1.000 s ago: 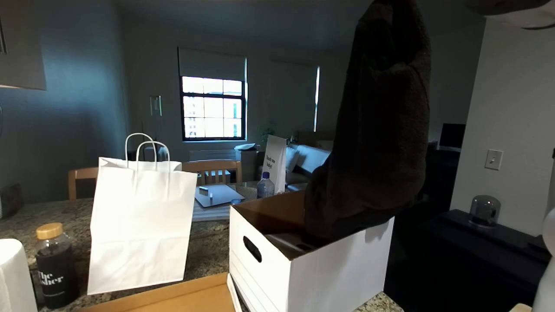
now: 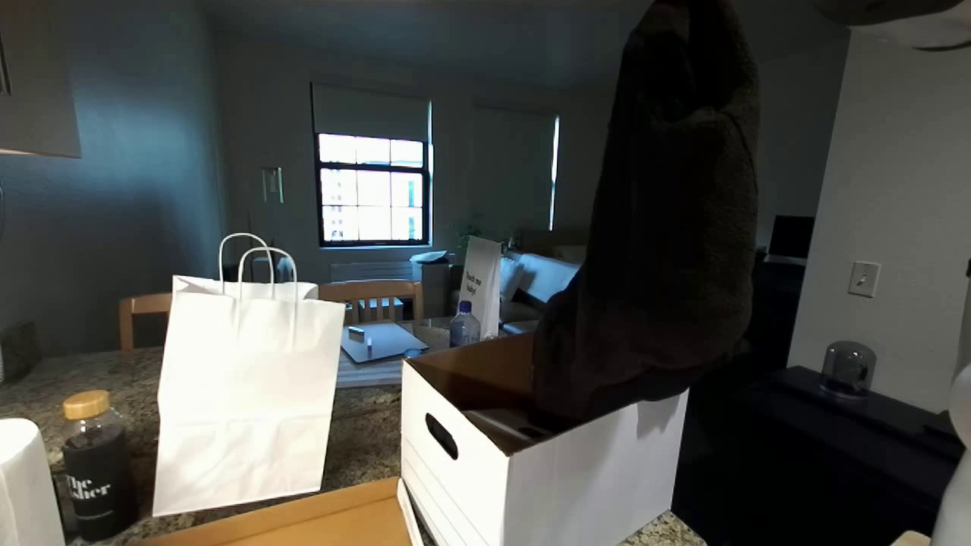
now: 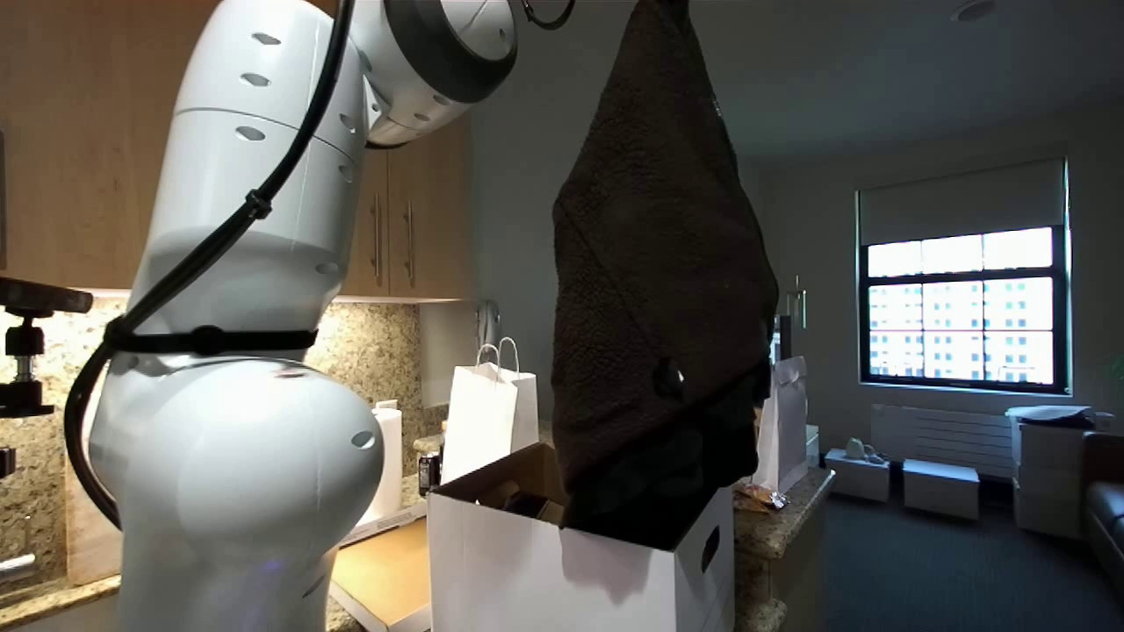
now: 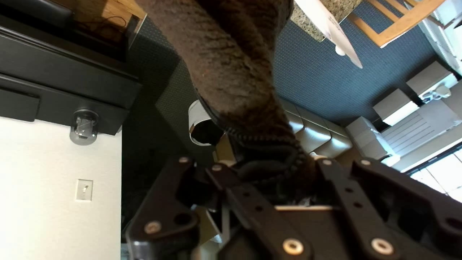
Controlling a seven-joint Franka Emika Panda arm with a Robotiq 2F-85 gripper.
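Note:
A dark brown fleece garment (image 2: 674,227) hangs over the white cardboard box (image 2: 582,482). In exterior view 2 the same garment (image 3: 659,253) drops from above the frame, its lower end inside the box (image 3: 495,569). My gripper is seen in the wrist view only, shut on the garment's zippered edge (image 4: 264,138). Cloth covers the fingertips, and the rest of the garment stretches away toward the top of that view. The box's contents are mostly hidden.
Left of the box are a white paper bag (image 2: 250,391), a dark bottle (image 2: 95,473) and a box lid (image 2: 300,519). A water bottle (image 2: 465,326) and another paper bag (image 2: 482,282) stand behind it on the counter.
In exterior view 1 the hanging garment has shifted slightly to the right, most visibly along its right side. The box and the counter objects stay put.

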